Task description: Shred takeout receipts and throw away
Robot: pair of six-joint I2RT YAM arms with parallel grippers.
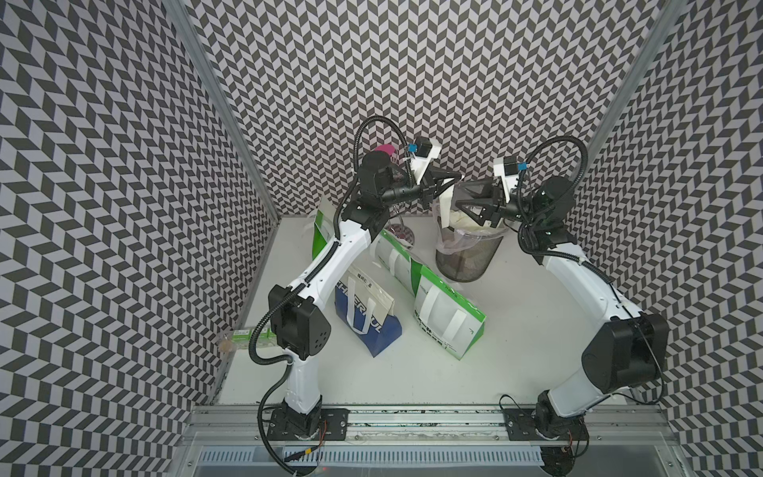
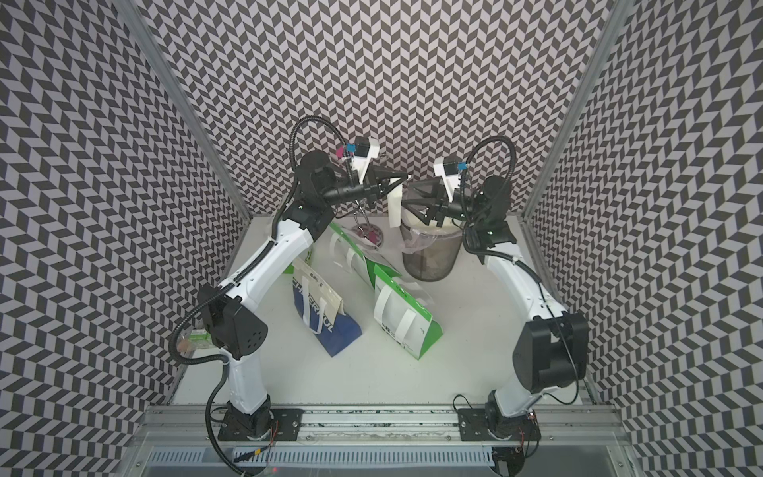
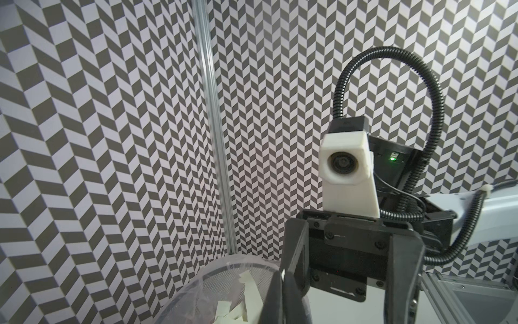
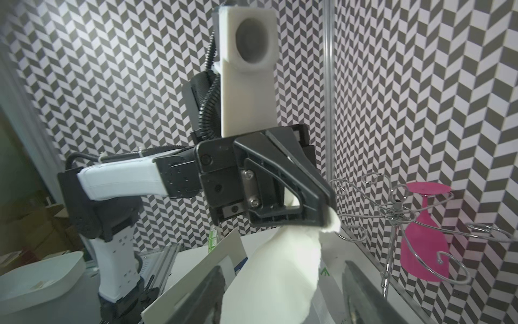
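Note:
A white receipt strip hangs down from the tips of my left gripper, which is shut on its upper edge. In the top right view the strip dangles near the bin's left side. My right gripper faces it, open, with its fingers spread to either side of the strip in the right wrist view. Whether they touch the paper cannot be told. Below both grippers stands the dark mesh bin with a clear liner. Torn paper pieces lie inside it.
Green-and-white bags and a blue bag stand left of and in front of the bin. Behind them is a wire rack with a pink glass. The table's right front is clear.

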